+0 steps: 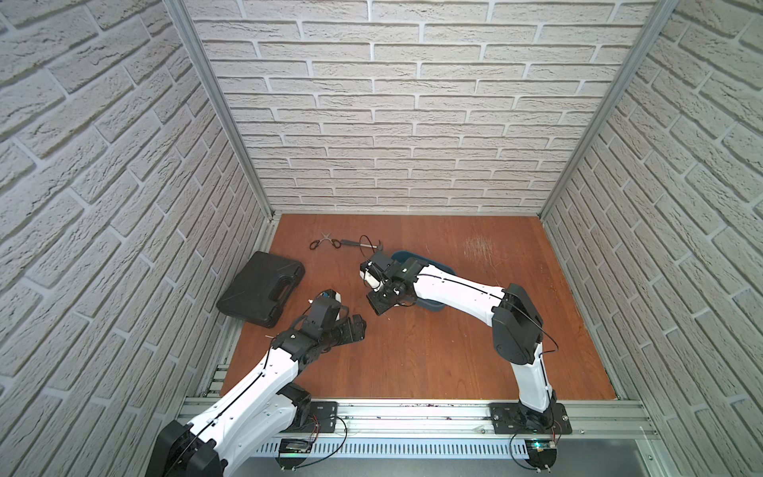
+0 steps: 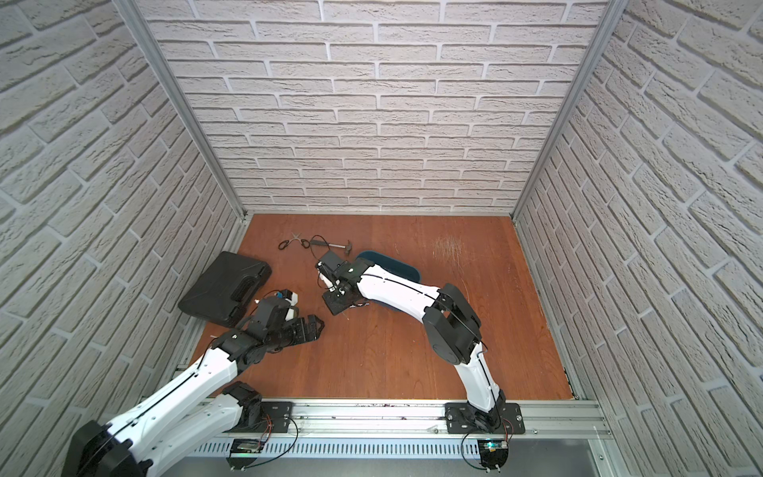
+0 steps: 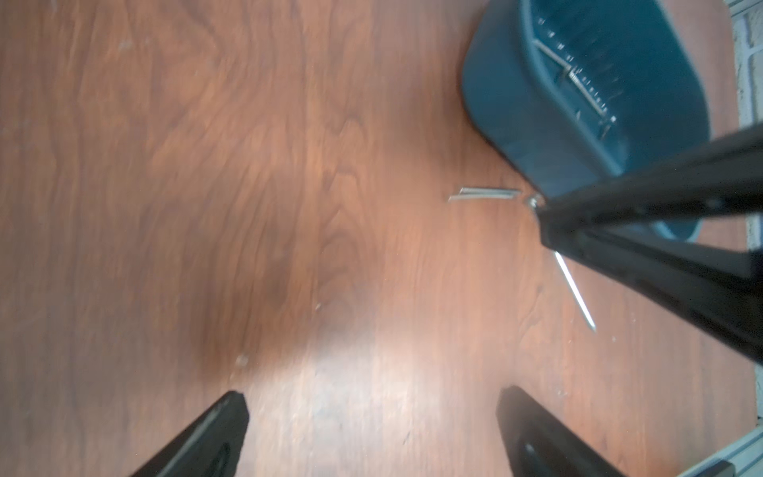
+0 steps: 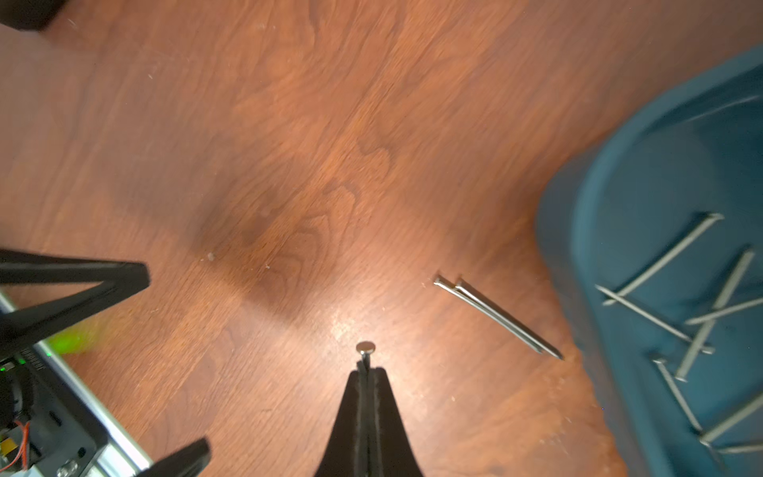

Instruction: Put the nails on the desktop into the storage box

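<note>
In the right wrist view my right gripper is shut on a nail, whose round head (image 4: 365, 347) pokes out past the fingertips. The left wrist view shows that nail's shaft (image 3: 574, 290) emerging below the right fingers. Two more nails (image 4: 500, 319) lie side by side on the desktop, close to the wall of the blue storage box (image 4: 584, 238). Several nails (image 4: 663, 258) rest inside the box. My left gripper is open above bare wood, its fingers wide apart and empty.
A black case (image 1: 260, 287) lies at the left of the desk. Scissors (image 1: 325, 241) and a hammer (image 1: 361, 244) are at the back. The right arm passes over the box. Front and right desktop look clear.
</note>
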